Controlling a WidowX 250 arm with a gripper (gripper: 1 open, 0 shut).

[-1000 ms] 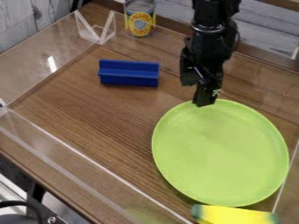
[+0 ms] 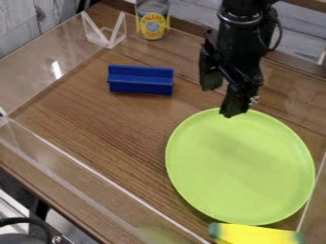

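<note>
The black gripper [image 2: 224, 88] points down above the wooden table [image 2: 90, 133], just behind the top edge of a large green plate [image 2: 239, 167], its fingers apart and nothing seen between them. A blue block [image 2: 140, 80] lies on the table to the left of the gripper. A yellow object [image 2: 254, 234] with a teal end lies at the front right, beside the plate's lower edge.
A jar with a yellow label [image 2: 152, 21] stands at the back left. Clear plastic walls line the table's left and front sides. The middle and left of the table are bare wood except for the blue block.
The gripper has shifted slightly from where it was a second ago. The plate, blue block and yellow object have not moved.
</note>
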